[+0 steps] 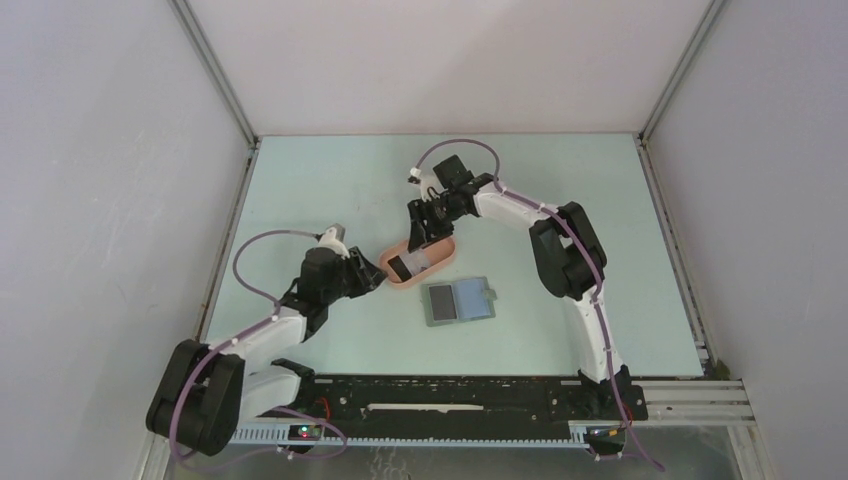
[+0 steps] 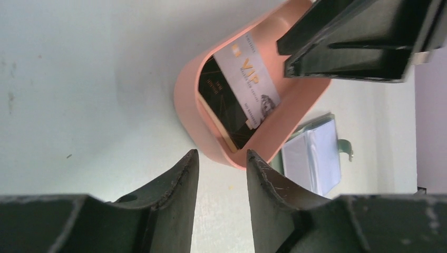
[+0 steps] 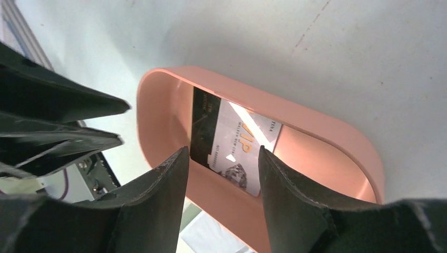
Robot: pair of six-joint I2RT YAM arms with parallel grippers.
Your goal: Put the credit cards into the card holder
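In the pink tray (image 1: 445, 257) lie a black card (image 1: 399, 268) and, partly over it, a whitish VIP card (image 3: 240, 153). The card holder (image 1: 458, 301) rests unfolded in front of the tray, one half dark grey and one blue. My right gripper is above the tray, its fingers (image 3: 176, 176) apart; the VIP card shows below the gap, and neither finger visibly grips it. Beside the tray's left end, my left gripper stands open and empty.
The two grippers are close together, with the tray between them. On both sides the pale tabletop (image 1: 600, 330) is clear. A small tab (image 1: 491, 294) sticks out from the holder's right edge.
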